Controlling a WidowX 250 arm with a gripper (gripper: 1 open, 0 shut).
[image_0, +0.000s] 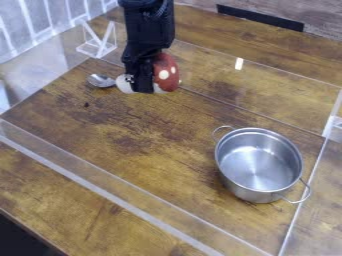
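Observation:
My black gripper (144, 72) is at the upper middle of the camera view, shut on a red and white object (166, 72) held above the wooden surface. A grey spoon-like utensil (102, 80) lies just left of the gripper. A steel pot (257, 160) with two wire handles stands empty at the lower right. The yellow-green corn-like item is hidden behind the gripper and its load.
Clear low plastic walls (174, 230) border the wooden work surface (120, 150). A white rack (96, 42) is at the upper left. The middle and lower left of the surface are clear.

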